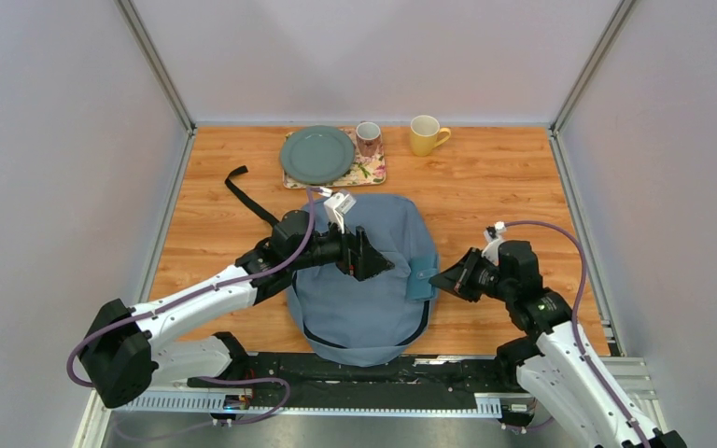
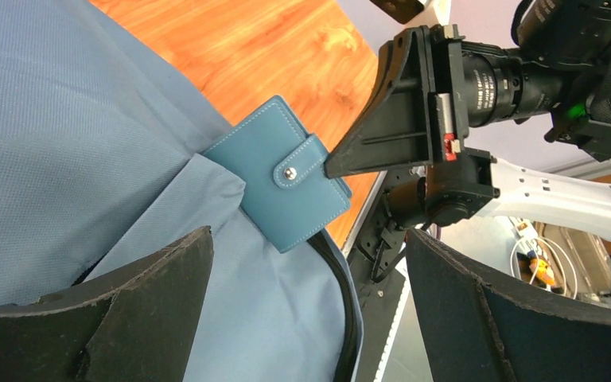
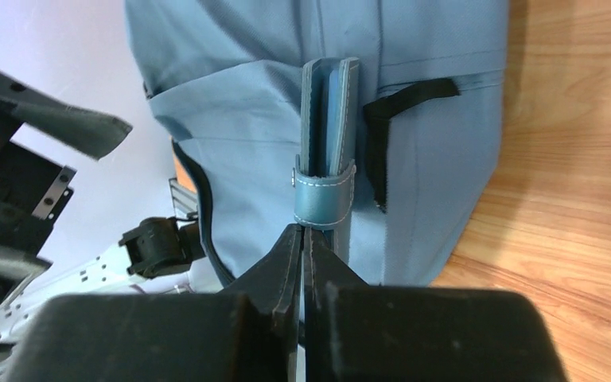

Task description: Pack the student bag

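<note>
A blue-grey backpack (image 1: 355,299) lies flat in the middle of the table, a black zip along its lower edge. Over its right side is a small teal notebook (image 2: 286,207) with a snap strap. My right gripper (image 1: 436,280) is shut on a thin edge of it, by the strap. From the right wrist view the notebook (image 3: 324,195) appears edge-on, upright against the bag's fabric, beyond the closed fingertips. Above the bag, my left gripper (image 1: 372,265) is open; in its own view nothing sits between its fingers.
At the back, a floral tray (image 1: 366,175) bears a grey-green plate (image 1: 317,154) and a white patterned cup (image 1: 368,140). A yellow mug (image 1: 424,136) stands to its right. A black strap (image 1: 247,198) extends left of the bag. Bare wood (image 1: 495,177) shows at right.
</note>
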